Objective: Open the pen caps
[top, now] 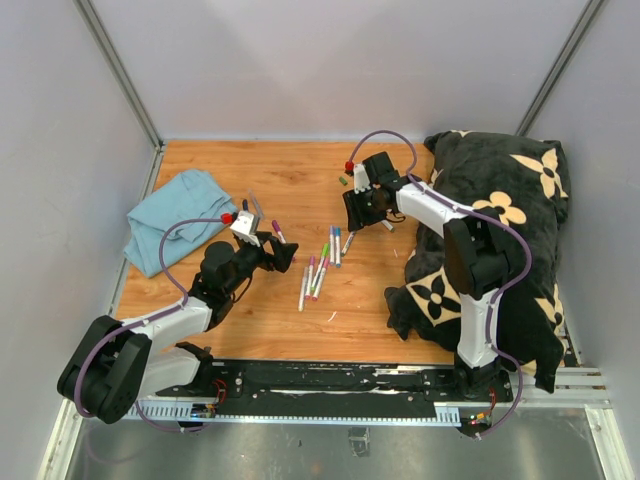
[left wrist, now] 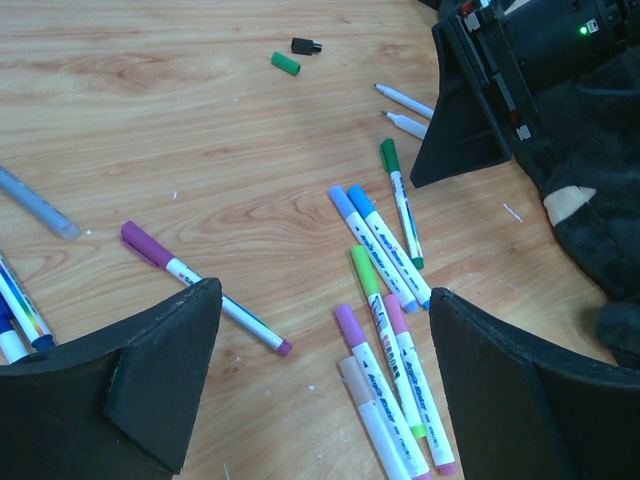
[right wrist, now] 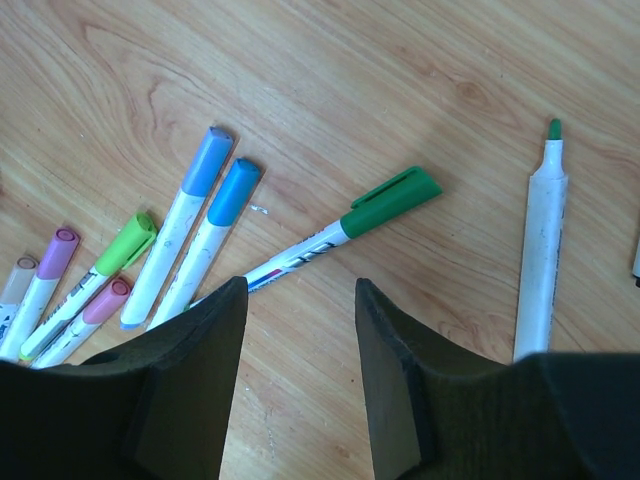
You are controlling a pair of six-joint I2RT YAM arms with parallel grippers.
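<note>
In the right wrist view a green pen lies with its green cap on. My right gripper is open above this pen, its fingers apart and empty. To the right lies an uncapped marker with a bare green tip. My left gripper stands open over the table with nothing between its fingers. A purple-capped pen lies below it, towards the left finger. A loose green cap and a black cap rest at the back.
Several capped pens, among them a blue one and a light green one, lie side by side mid-table. A folded blue cloth covers the left, and a dark flowered cushion fills the right. Bare wood is free at the front.
</note>
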